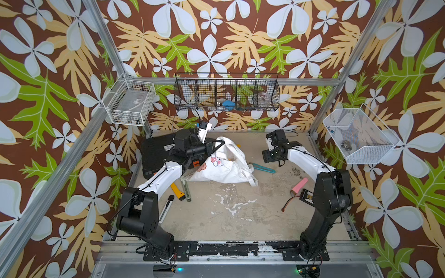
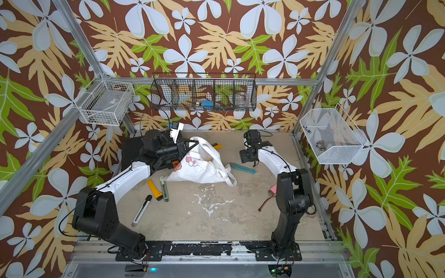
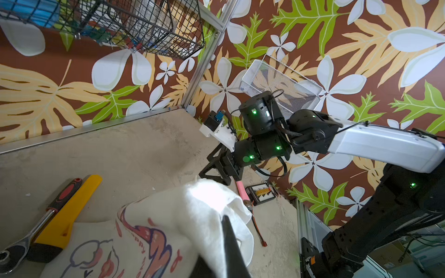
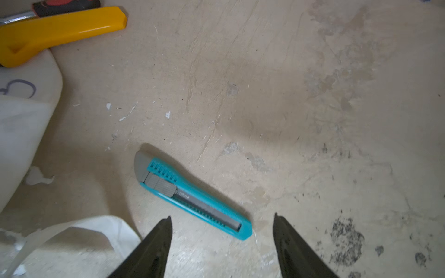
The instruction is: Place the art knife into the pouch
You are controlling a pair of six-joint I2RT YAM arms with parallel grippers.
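A white printed cloth pouch (image 1: 217, 170) lies mid-table, its top lifted by my left gripper (image 1: 217, 144), shut on the cloth. The left wrist view shows white fabric (image 3: 204, 194) at the fingers. A teal art knife (image 4: 192, 197) lies on the table right of the pouch, a strap near it. Above it, my right gripper stands open, nothing between its fingers.
Yellow tool (image 4: 69, 25) and ratchet lie behind the pouch; other cutters (image 1: 185, 190) and a black case (image 1: 153, 148) lie left. A pink-handled tool (image 1: 299, 185) lies right. Wire baskets (image 1: 226, 92) hang on the frame. The front middle is clear.
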